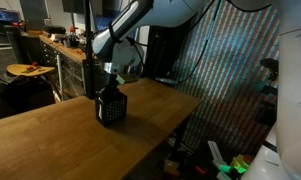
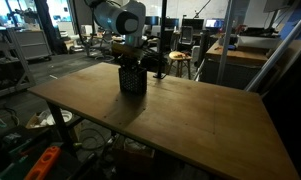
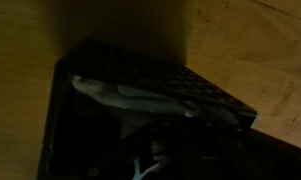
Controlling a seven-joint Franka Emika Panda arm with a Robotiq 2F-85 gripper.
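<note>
A black mesh basket (image 1: 112, 108) stands upright on the wooden table. In the second exterior view the basket (image 2: 133, 80) is near the table's far side. My gripper (image 1: 111, 88) points down at the basket's top opening, its fingertips hidden by the rim or too dark to make out. The wrist view is very dark; it shows the basket wall (image 3: 150, 70) close up and a pale, crumpled-looking strip (image 3: 140, 101) just inside it. What that strip is, and whether the fingers touch the basket, I cannot tell.
Bare tabletop (image 2: 205, 110) stretches away on one side of the basket. Cables and a bright green object (image 1: 218, 157) lie beyond the table's edge. A yellow stool (image 1: 28, 70) and cluttered workbenches stand in the background.
</note>
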